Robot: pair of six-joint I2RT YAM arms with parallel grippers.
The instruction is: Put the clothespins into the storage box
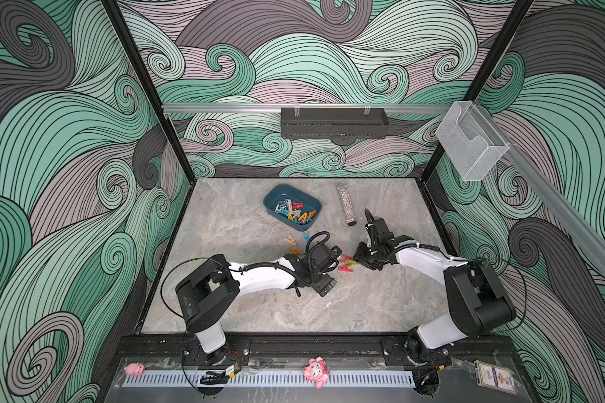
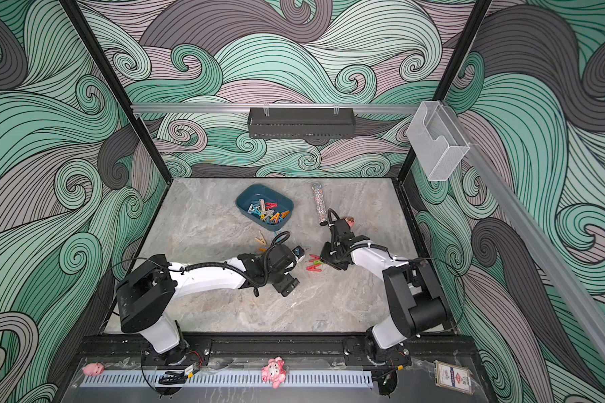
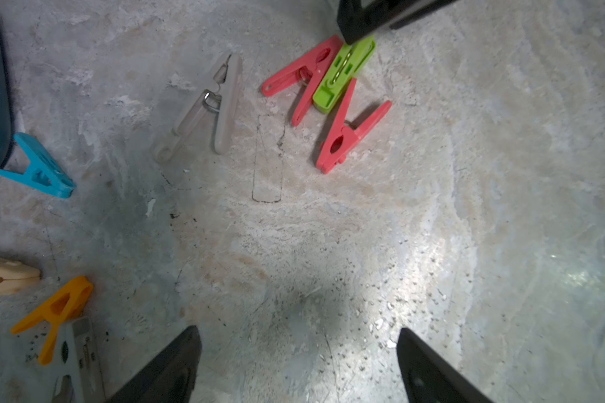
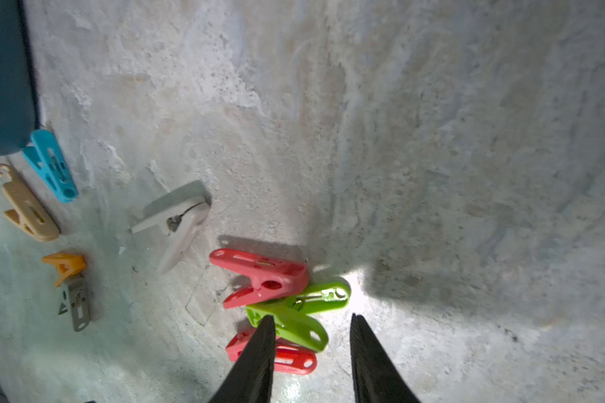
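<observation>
The dark blue box [image 1: 269, 202] stands towards the back with several clothespins inside. Two red clothespins [image 3: 338, 139] lie on the table around a green one [image 3: 340, 77]. Right over this cluster, my right gripper has its fingers apart; the green pin's end shows in front of the gap, not gripped. My left gripper is open over bare table, left of the cluster. A white clothespin [image 4: 181, 228], a blue one [image 4: 51, 165], a beige one [image 4: 29, 208], an orange one [image 4: 65, 265] and a grey one [image 4: 77, 302] lie loose.
A speckled tube [image 1: 346, 203] lies right of the box. Both grippers are close together mid-table, with the red and green pins between them. The front of the table is clear.
</observation>
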